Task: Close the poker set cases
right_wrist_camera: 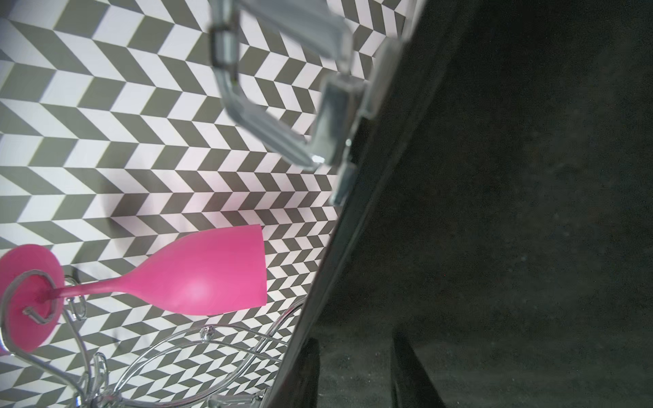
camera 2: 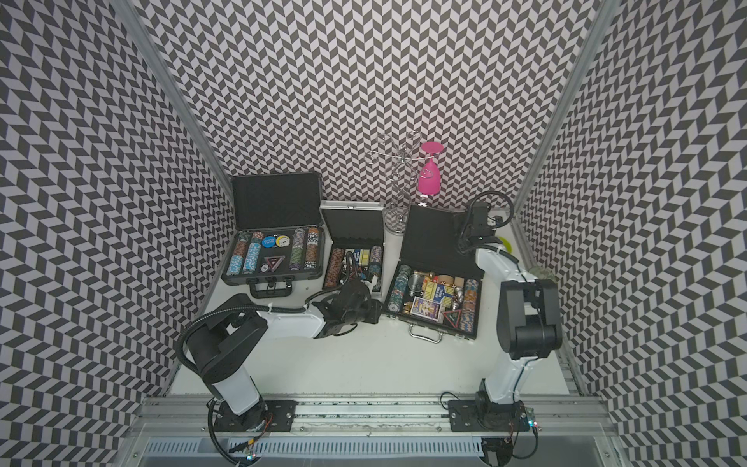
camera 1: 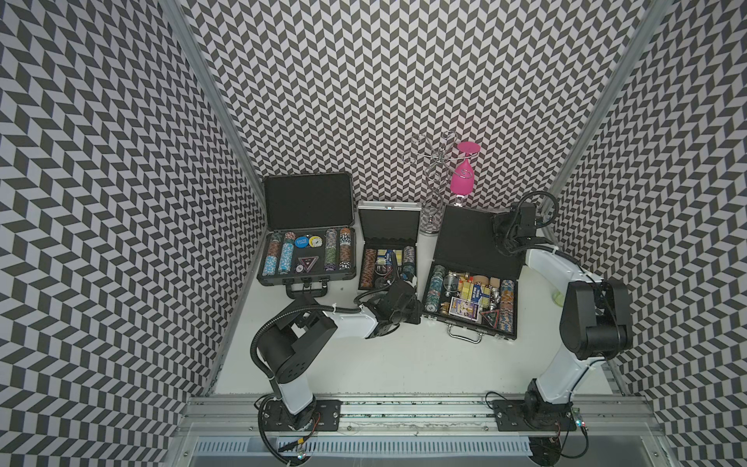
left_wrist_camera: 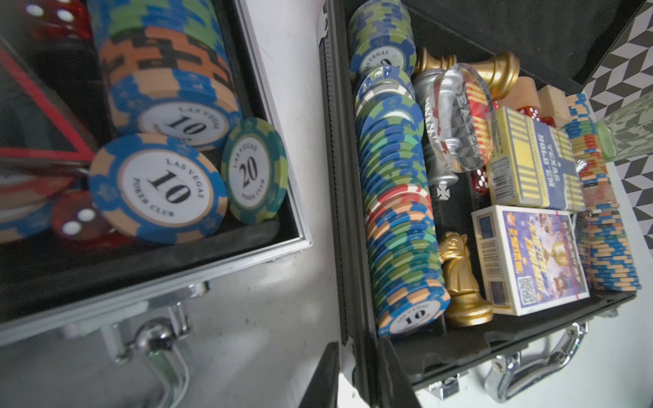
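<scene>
Three poker cases stand open: left case (camera 1: 307, 198), small middle case (camera 1: 389, 222), right case (camera 1: 467, 233) with chips, cards and chess pieces. My left gripper is shut on the front left side wall of the right case, beside the middle case. My right gripper is at the right case's raised lid (right_wrist_camera: 489, 190), part open, with the lid's edge and dark lining behind or between its fingers; I cannot tell if it touches.
A chrome rack (camera 1: 432, 186) holds an inverted pink glass (camera 1: 463, 175) behind the right case. A pale green object (camera 1: 558, 298) lies beside the right arm. The table's front (camera 1: 365, 369) is clear.
</scene>
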